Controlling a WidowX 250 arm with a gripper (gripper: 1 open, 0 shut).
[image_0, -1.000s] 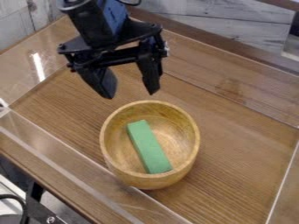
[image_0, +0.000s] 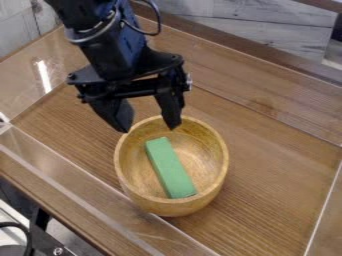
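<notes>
The dark gripper (image_0: 142, 108) hangs over the back rim of a round tan bowl (image_0: 214, 157), its two fingers spread wide with nothing seen between them. Inside the bowl lies a long green block (image_0: 170, 167), angled from back left to front right. The gripper's body fills the upper left and middle of the view.
The wooden tabletop (image_0: 267, 120) is clear to the right of the bowl and to its left. A light marbled wall runs along the back. A cable hangs at the lower left edge.
The gripper has come forward and lower in the view, toward the bowl. The bowl and green block stay where they were.
</notes>
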